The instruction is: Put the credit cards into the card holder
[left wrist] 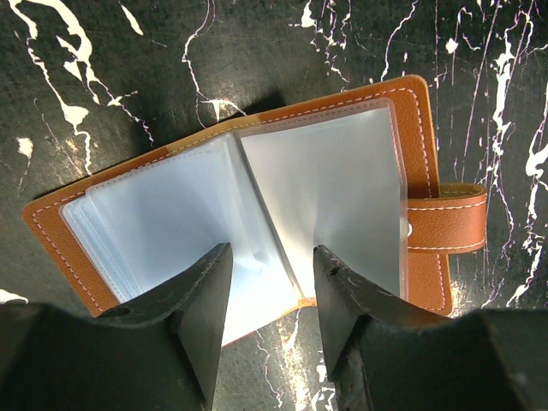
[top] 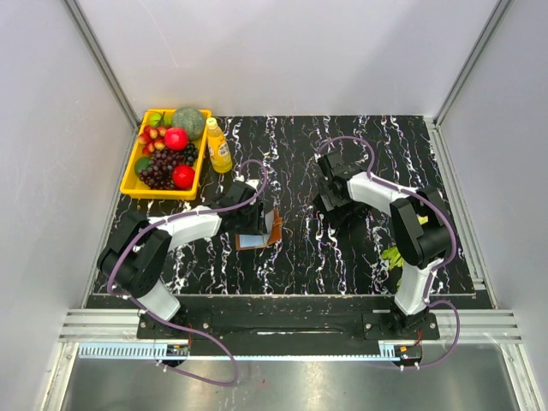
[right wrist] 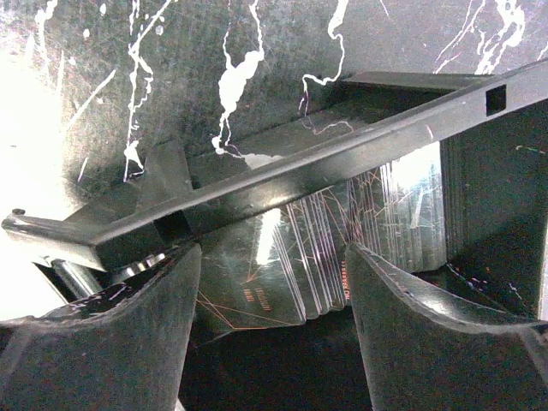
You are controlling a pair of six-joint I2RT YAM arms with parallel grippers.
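Note:
The brown card holder (left wrist: 424, 171) lies spread on the table, its clear sleeves (left wrist: 167, 218) facing up and a snap strap at one side. Over its near edge is my left gripper, part open with no card between its fingers. In the right wrist view, dark cards (right wrist: 317, 248) stand packed in a black rack (right wrist: 282, 175). My right gripper is part open at the rack, its fingertips apart in front of the cards. Whether they touch any card I cannot tell. From above, the right gripper (top: 327, 193) largely covers the rack.
A yellow basket (top: 128, 184) of fruit stands at the back left, with an orange bottle (top: 218, 147) beside it. Something yellow-green (top: 392, 256) lies partly under the right arm. Between the holder and the rack, the table (top: 295, 231) is clear.

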